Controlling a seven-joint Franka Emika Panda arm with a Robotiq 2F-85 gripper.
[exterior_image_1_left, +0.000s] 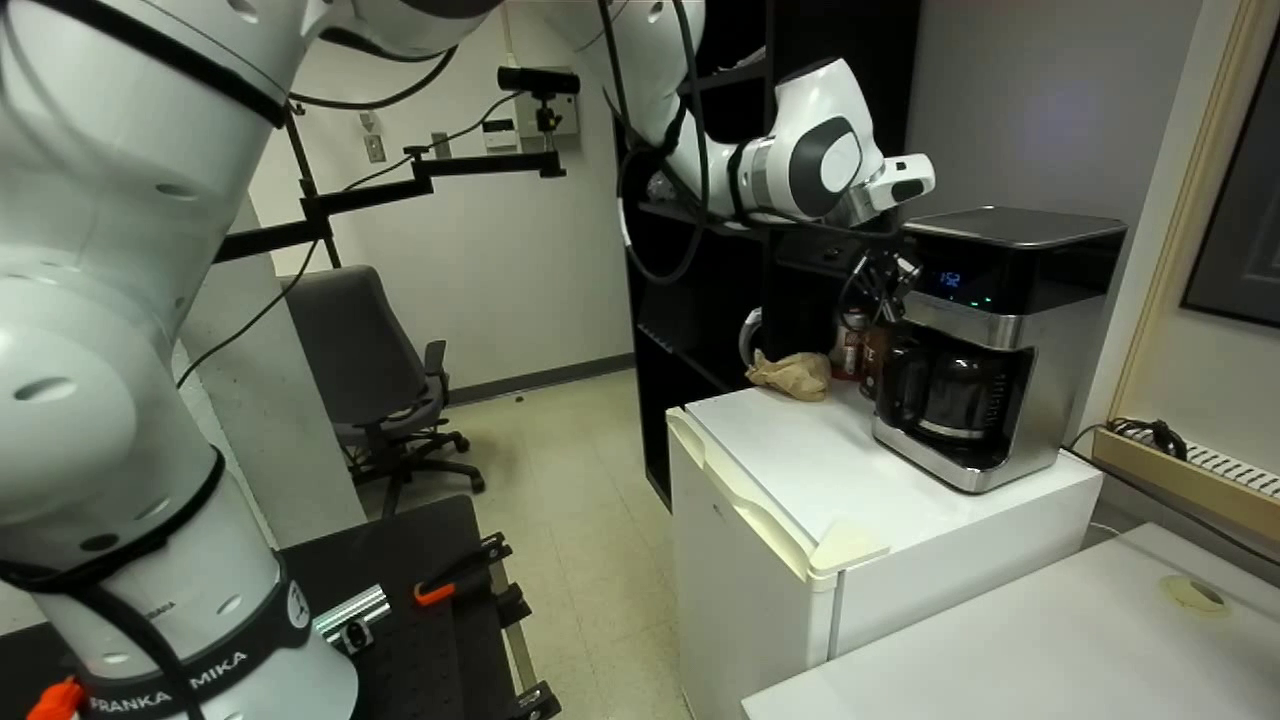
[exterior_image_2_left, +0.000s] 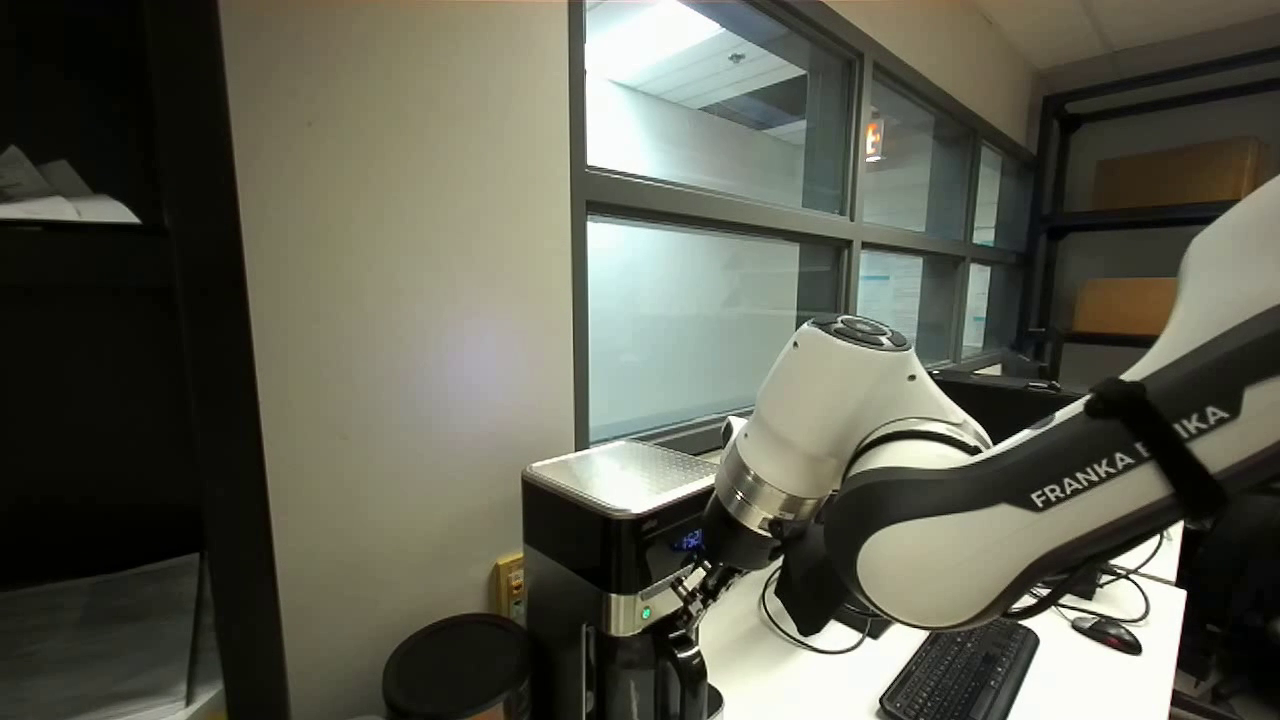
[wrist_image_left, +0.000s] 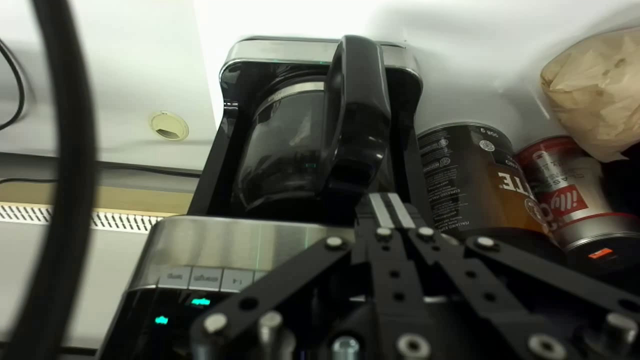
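A silver and black coffee maker (exterior_image_1_left: 1041, 348) stands on a white fridge, its display lit. Inside its bay sits a glass carafe (wrist_image_left: 282, 144) with a black handle (wrist_image_left: 369, 114) facing outward. My gripper is shut, and nothing shows between its fingers. In exterior view 1 the gripper (exterior_image_1_left: 908, 274) is close to the machine's front panel, at the height of the silver band above the carafe. From the wrist view, the fingertips are near the panel's edge, past the base of the handle; whether they touch the panel I cannot tell.
Beside the machine stand a dark can (wrist_image_left: 459, 174) and a red and silver can (wrist_image_left: 564, 180). A crumpled brown bag (exterior_image_1_left: 792, 374) lies on the fridge top (exterior_image_1_left: 828, 462), whose front part is clear. A keyboard (exterior_image_2_left: 963, 672) lies on the desk.
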